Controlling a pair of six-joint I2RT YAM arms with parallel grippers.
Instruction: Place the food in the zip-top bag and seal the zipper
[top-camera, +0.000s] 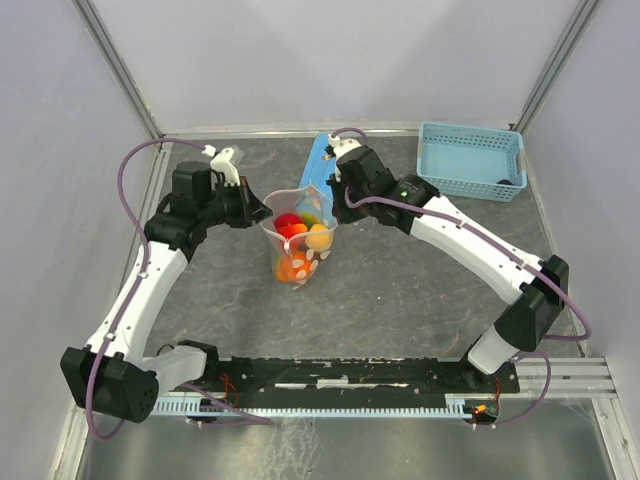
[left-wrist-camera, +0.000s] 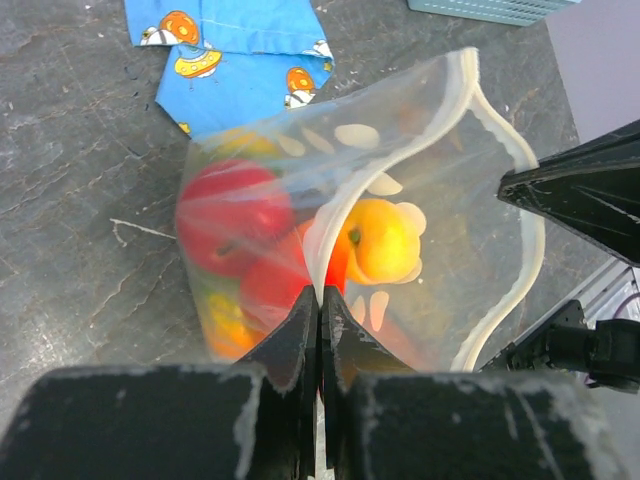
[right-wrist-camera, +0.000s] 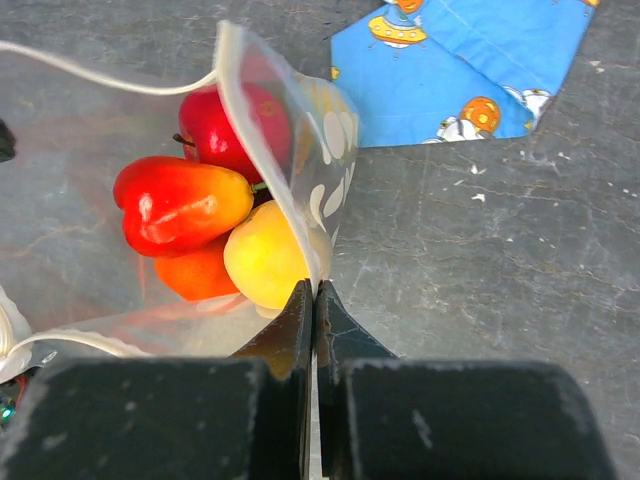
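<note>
Between my two grippers hangs the clear zip top bag (top-camera: 303, 268), its mouth wide open. Inside it lie a red apple (right-wrist-camera: 228, 135), a red and yellow pepper (right-wrist-camera: 180, 205), a yellow fruit (right-wrist-camera: 268, 255) and an orange item (right-wrist-camera: 195, 270). My left gripper is shut on one side of the bag's rim, the white zipper edge (left-wrist-camera: 335, 215) running down into its fingers. On the opposite side, my right gripper is shut with the thin bag edge (right-wrist-camera: 290, 205) pinched between its fingertips. The lower part of the bag's contents shows only blurred through the plastic.
A blue patterned cloth (top-camera: 319, 165) lies behind the bag. At the back right stands a light blue basket (top-camera: 470, 160) with a small dark thing in it. Grey tabletop (top-camera: 400, 290) is clear in front and to the right.
</note>
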